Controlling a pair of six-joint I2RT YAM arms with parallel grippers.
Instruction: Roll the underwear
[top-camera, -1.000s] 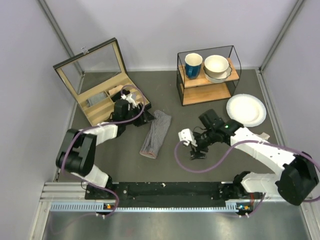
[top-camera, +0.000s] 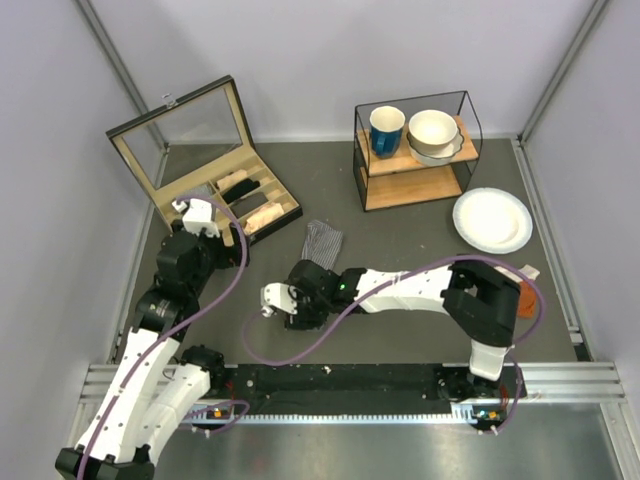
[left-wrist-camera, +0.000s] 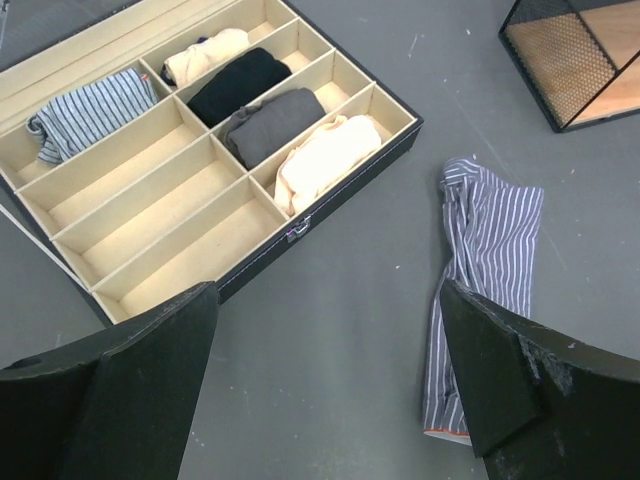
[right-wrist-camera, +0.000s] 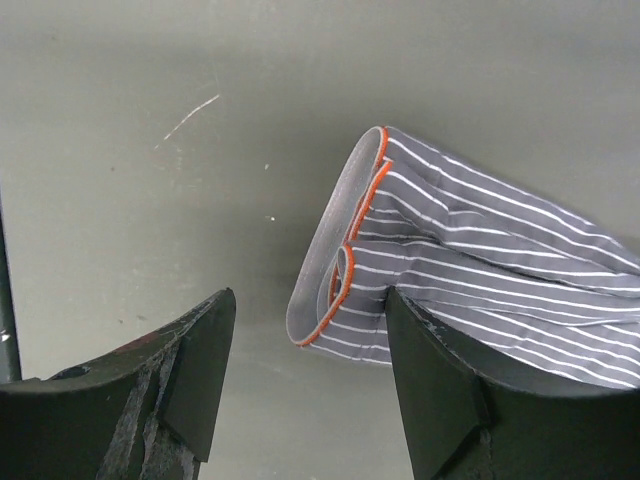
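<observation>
The striped grey underwear (top-camera: 322, 244) lies on the dark table, folded lengthwise into a long strip. Its orange-edged waistband end (right-wrist-camera: 345, 285) faces the right wrist camera. My right gripper is open over that end, one fingertip overlapping the cloth in view and the other over bare table. In the top view the right arm covers the strip's near half. My left gripper stands open and empty, beside the box and left of the strip. The left wrist view shows the strip's far end (left-wrist-camera: 490, 230) bunched along one side.
An open compartment box (left-wrist-camera: 330, 185) at the back left holds several rolled garments, with some compartments empty. A wire shelf (top-camera: 420, 185) with a mug and bowls stands behind; a white plate (top-camera: 492, 220) sits at right.
The right arm has swung left and come over the underwear's near end. My left arm has drawn back leftward from the far end. The strip appears to lie in the same place.
</observation>
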